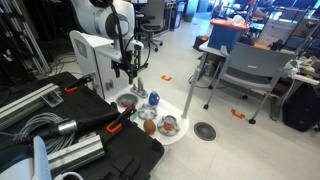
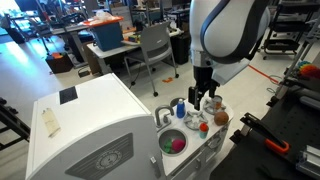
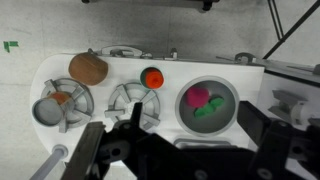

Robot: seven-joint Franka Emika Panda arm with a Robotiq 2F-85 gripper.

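My gripper hangs high over the white toy kitchen counter (image 3: 185,70), its two dark fingers spread wide. Nothing shows between them except the counter below. From the side, the white arm (image 2: 213,43) points down with the gripper (image 2: 187,97) above the burner and sink area. The grey sink basin (image 3: 232,119) holds a pink item (image 3: 197,97) and a green item (image 3: 214,107). On a burner at the left of the wrist view is a metal pot (image 3: 47,111), beside a brown round object (image 3: 88,68). A small red-topped item (image 3: 152,78) sits nearer the middle.
A blue bottle (image 1: 154,98) stands on the counter near the faucet (image 1: 139,86). Black table surfaces (image 1: 130,158) with cables and an orange-handled clamp (image 1: 122,122) border the counter. A grey chair (image 1: 255,75) stands beyond, with open floor between.
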